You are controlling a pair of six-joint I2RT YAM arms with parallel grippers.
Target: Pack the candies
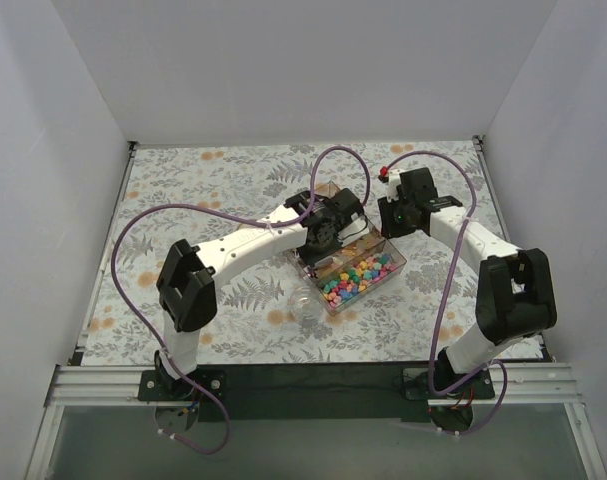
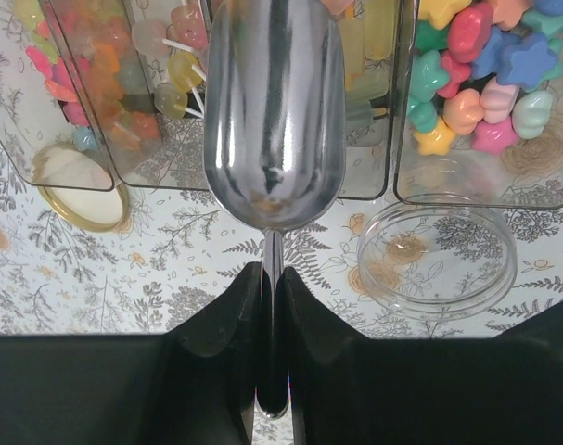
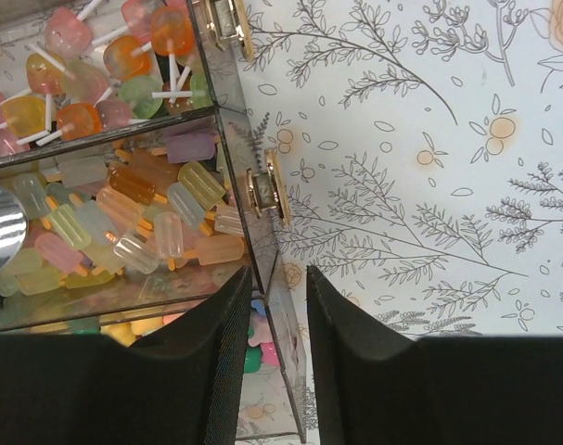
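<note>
A clear divided candy box (image 1: 391, 272) sits mid-table. Its front compartment holds bright star and bean candies (image 2: 527, 60); ice-pop-shaped gummies (image 3: 170, 236) fill the middle one, with lollipops (image 3: 77, 120) behind. My left gripper is shut on the handle of a metal scoop (image 2: 276, 111), whose bowl hangs over the middle compartments. A round glass jar (image 2: 439, 255) stands at the box's front side. At the box's right end, my right gripper is open, its fingers apart on either side of the box wall.
Gold clasps (image 3: 267, 190) stick out from the box's right end. A gold-rimmed round lid (image 2: 82, 199) lies by its left end, partly seen through the clear plastic. The patterned table (image 1: 163, 280) is free on the left and at the far right.
</note>
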